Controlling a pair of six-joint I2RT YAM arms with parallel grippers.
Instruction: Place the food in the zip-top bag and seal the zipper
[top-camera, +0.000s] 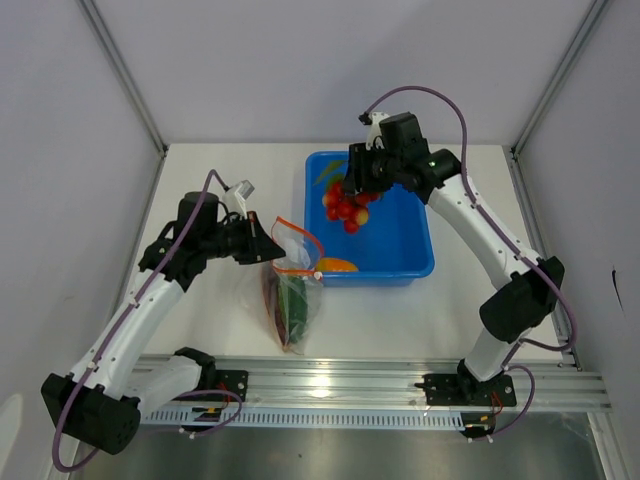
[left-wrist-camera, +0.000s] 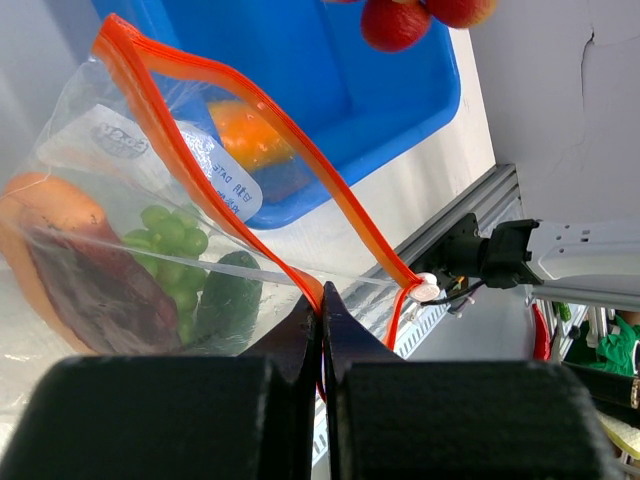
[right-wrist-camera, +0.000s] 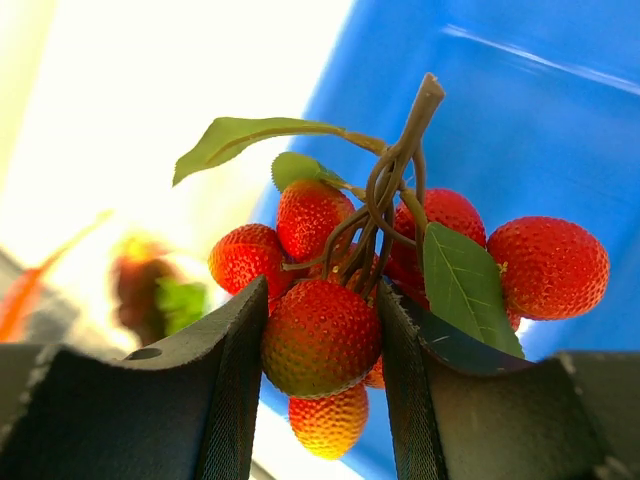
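Observation:
The clear zip top bag (top-camera: 290, 310) with orange rim (left-wrist-camera: 250, 110) stands open left of the blue bin (top-camera: 390, 240), holding grapes (left-wrist-camera: 170, 250), a dark green item (left-wrist-camera: 225, 310) and an orange-and-dark item (left-wrist-camera: 50, 250). My left gripper is shut on the bag's rim. Above the bin, my right gripper is shut on a bunch of red fruit (right-wrist-camera: 545, 265) with stems and leaves, one fruit between its fingers.
An orange food piece (top-camera: 337, 265) lies in the bin's front left corner. The white table (top-camera: 200, 300) is clear around the bag's left side and behind it.

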